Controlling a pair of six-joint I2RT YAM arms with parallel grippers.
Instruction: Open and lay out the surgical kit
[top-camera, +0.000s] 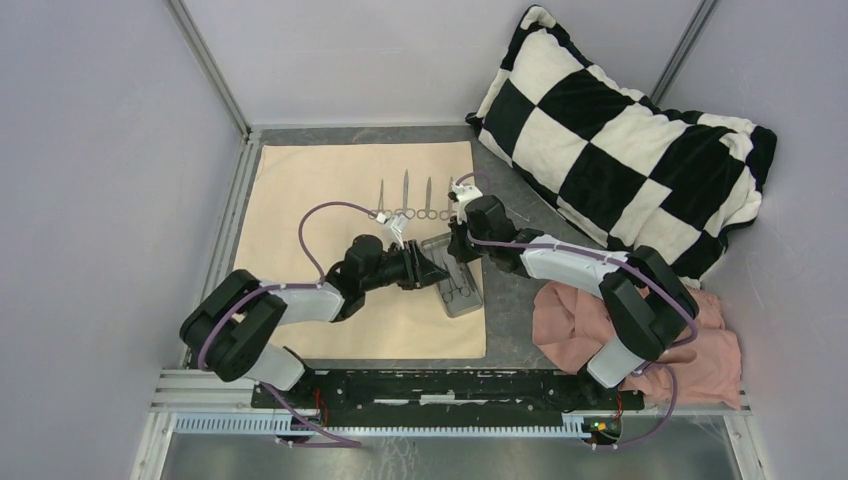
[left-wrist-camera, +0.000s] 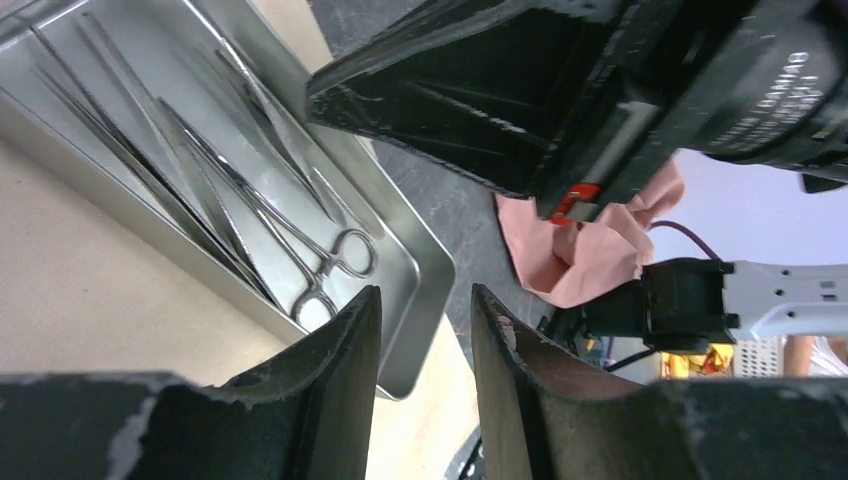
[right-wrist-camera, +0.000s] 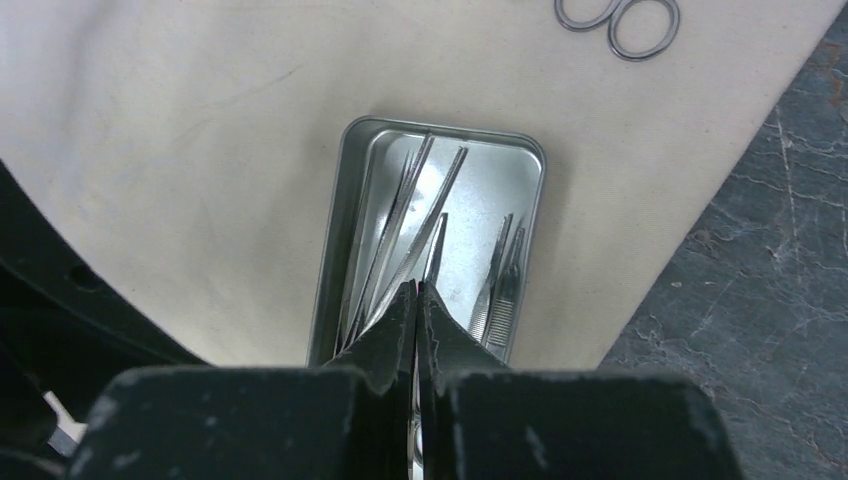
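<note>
A steel tray (top-camera: 463, 304) holds several slender instruments and a scissor-type tool (left-wrist-camera: 328, 266) on a cream cloth (top-camera: 310, 200). Above it, several ringed instruments (top-camera: 405, 195) lie in a row. My left gripper is low at the tray's near side, its fingers part open with nothing seen between them. My right gripper is over the tray, fingers shut, with nothing visibly held; tray instruments lie beneath its tips.
A checkered cushion (top-camera: 620, 140) fills the back right. A pink cloth (top-camera: 680, 350) lies at the front right. The cream cloth is clear at left and back left.
</note>
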